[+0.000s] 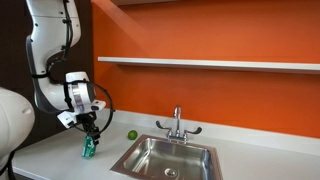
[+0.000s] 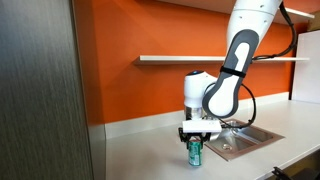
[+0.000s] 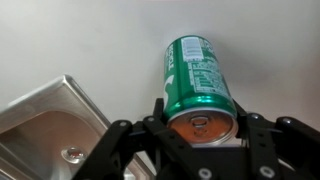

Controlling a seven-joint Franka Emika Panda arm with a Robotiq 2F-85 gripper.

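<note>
A green soda can is at the left part of the white counter, left of the sink. My gripper is shut on it near its top, one finger on each side. The wrist view shows the silver lid with its tab closest to the camera and the green can stretching away below. In exterior view 2 the can hangs or stands roughly upright beneath the gripper. Whether its base touches the counter I cannot tell.
A steel sink with a faucet lies to the right. A small round green object rests behind, near the wall. A white shelf runs above. The counter right of the sink is bare.
</note>
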